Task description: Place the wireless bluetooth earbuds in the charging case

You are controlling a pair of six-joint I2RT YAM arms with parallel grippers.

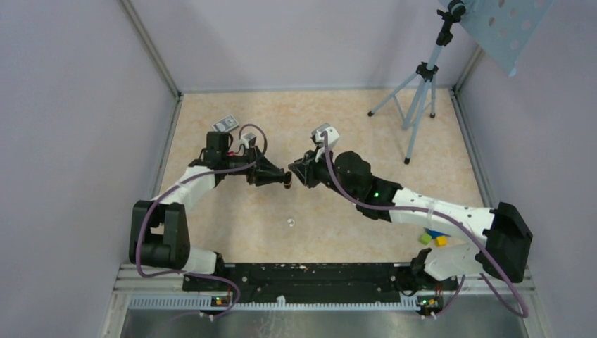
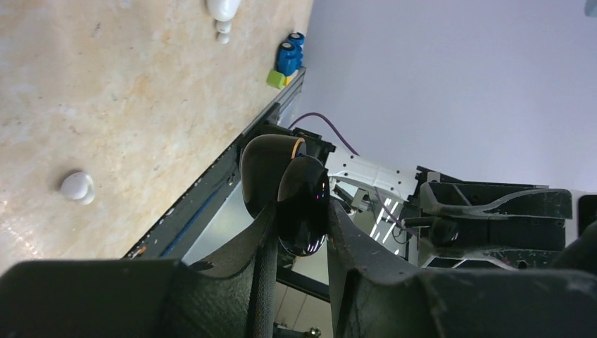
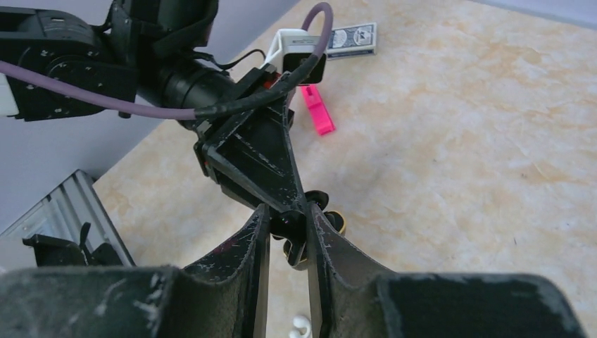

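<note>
The open charging case [image 2: 303, 211], glossy black with a gold rim line, sits in my left gripper [image 1: 284, 177], which is shut on it. Past the fingers its gold-rimmed base [image 2: 269, 169] sticks out. Just right of it in the top view, my right gripper [image 1: 292, 167] points left at the case. In the right wrist view, a small dark object [image 3: 287, 224] shows between the right fingertips, in line with the case's gold rim [image 3: 339, 224]. Its shape blends with the black left fingers behind, and whether it touches the case I cannot tell.
A small white item [image 1: 291, 222] lies on the table below the case. At the back left are a banknote-patterned box [image 1: 225, 124] and a pink piece [image 3: 318, 111]. A tripod [image 1: 420, 91] stands back right; coloured blocks [image 1: 441, 241] sit front right. The table's middle is mostly clear.
</note>
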